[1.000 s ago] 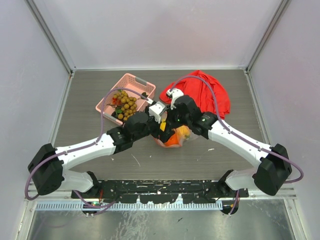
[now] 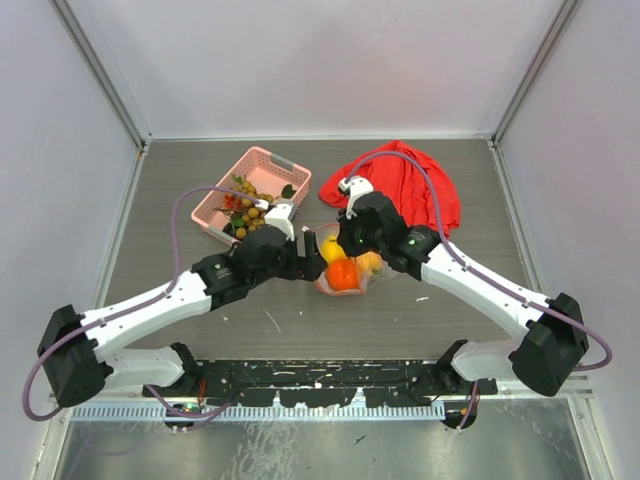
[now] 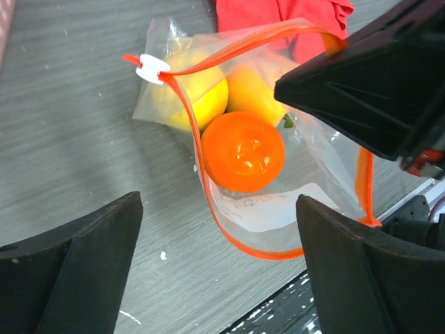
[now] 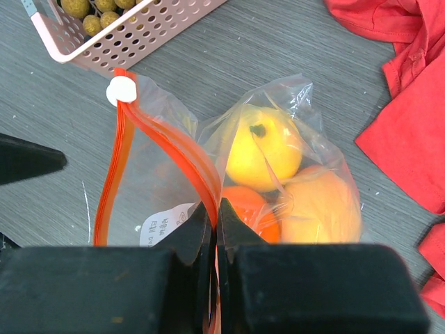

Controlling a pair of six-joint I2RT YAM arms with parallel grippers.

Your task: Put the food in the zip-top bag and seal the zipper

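The clear zip top bag (image 3: 306, 146) lies on the table holding a yellow fruit (image 4: 264, 147), an orange fruit (image 3: 242, 152) and a peach-coloured fruit (image 4: 321, 205). Its orange-edged mouth gapes, and the white zipper slider (image 4: 122, 90) sits at the end of the zipper nearer the basket. My right gripper is shut on the orange zipper edge (image 4: 182, 156) of the bag. Beside the mouth my left gripper stands open; in the left wrist view its fingers (image 3: 104, 243) are apart, and nothing is gripped between them.
Behind and left stands a pink basket (image 2: 212, 198) with several small round yellowish fruits (image 2: 250, 205) in it. A crumpled red cloth (image 2: 425, 185) lies at the back right. Table surface (image 2: 160, 260) is bare at the left and in front of the bag.
From beside the right gripper at the bag's mouth, my left gripper has drawn away to the left, and its fingers now show apart. The right gripper has barely moved and stays at the zipper edge.
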